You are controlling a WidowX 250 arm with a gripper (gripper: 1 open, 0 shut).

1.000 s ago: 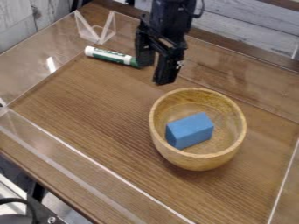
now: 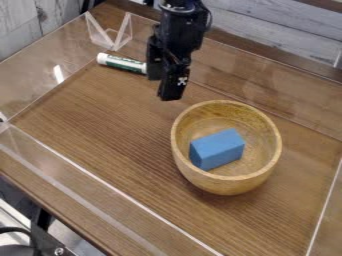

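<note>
The black robot arm reaches down from the top centre, its gripper (image 2: 166, 82) open above the wooden table, left of and behind a round wooden bowl (image 2: 249, 178). A blue block (image 2: 217, 148) lies in the bowl. A green and white cylindrical object (image 2: 123, 64) lies just left of the gripper, near the back of the table.
A clear, translucent object (image 2: 110, 32) stands at the back left. The table (image 2: 94, 150) is bare across the front and left. Pale walls or rims edge it at back and left, and a black cable shows at the bottom left corner.
The arm and gripper have moved left, toward the green and white object. The bowl and the block look unmoved.
</note>
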